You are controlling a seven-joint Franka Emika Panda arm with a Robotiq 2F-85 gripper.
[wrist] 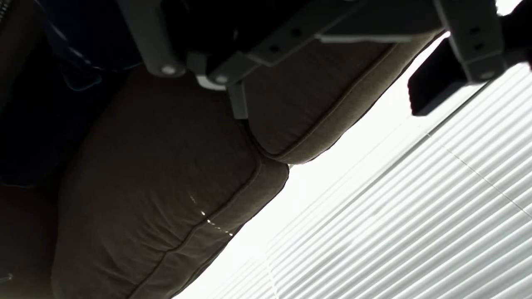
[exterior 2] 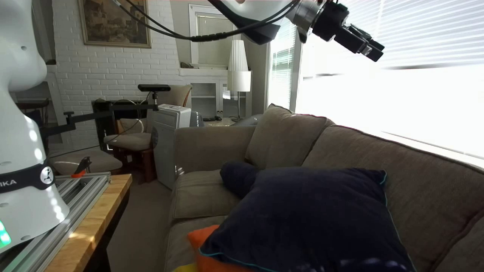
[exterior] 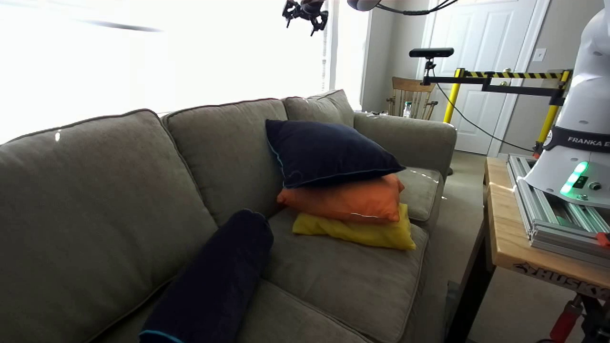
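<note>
My gripper (exterior: 300, 28) hangs high above the sofa's back, near the bright window. Its fingers stand partly open, with nothing between them; one finger (wrist: 240, 99) shows against the dark cushions in the wrist view. Far below lies a dark navy bolster (exterior: 220, 280), slanting across the seat from the back cushions toward the camera. Beyond it, a navy square pillow (exterior: 331, 151) tops a stack, over an orange pillow (exterior: 349, 200) and a yellow one (exterior: 360, 230). No remote shows in any view now; the bolster covers the place where it lay.
The sofa's back cushions (exterior: 100, 223) run along the window blinds (wrist: 424, 219). A wooden table (exterior: 500, 211) carrying the arm's base stands across from the sofa. A black camera on a stand (exterior: 432, 52) rises near the far armrest.
</note>
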